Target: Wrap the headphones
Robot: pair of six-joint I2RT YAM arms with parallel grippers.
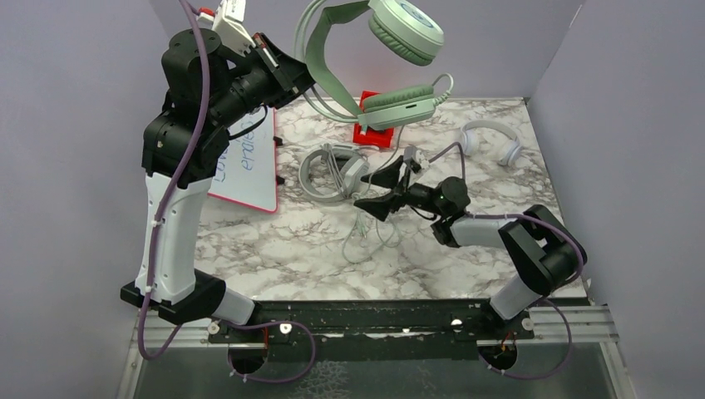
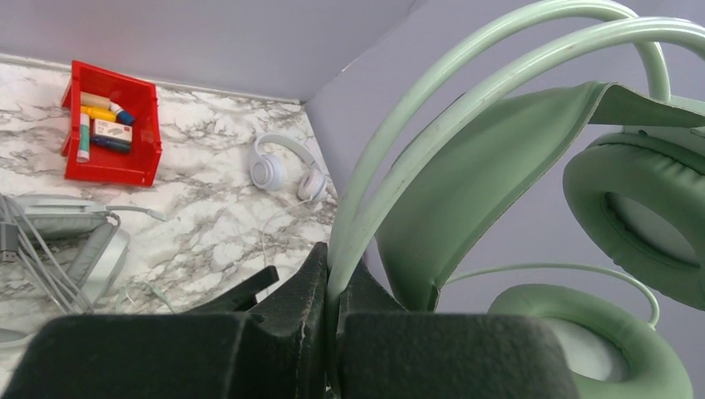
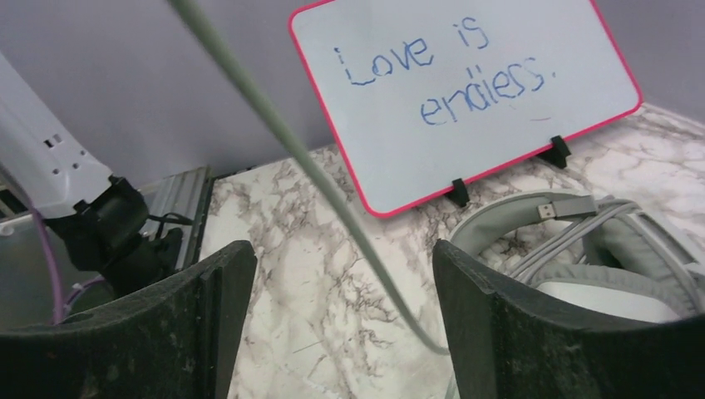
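Observation:
Pale green headphones (image 1: 407, 110) hang high over the back of the table, ear cups toward the right. My left gripper (image 1: 309, 86) is shut on their thin headband; in the left wrist view the band (image 2: 353, 229) runs down between the fingers. Their green cable (image 1: 397, 141) drops to the table and lies in loose loops near the middle. My right gripper (image 1: 364, 193) is part open low beside those loops. In the right wrist view the cable (image 3: 332, 195) slants through the gap between the fingers, touching neither clearly; its lower end is hard to follow.
Grey headphones (image 1: 309, 176) with a bundled cable lie just beyond the right fingertips. White headphones (image 1: 490, 125) rest at the back right. A red bin (image 2: 150, 125) of small items stands behind, a whiteboard (image 1: 249, 179) at left. The front table is clear.

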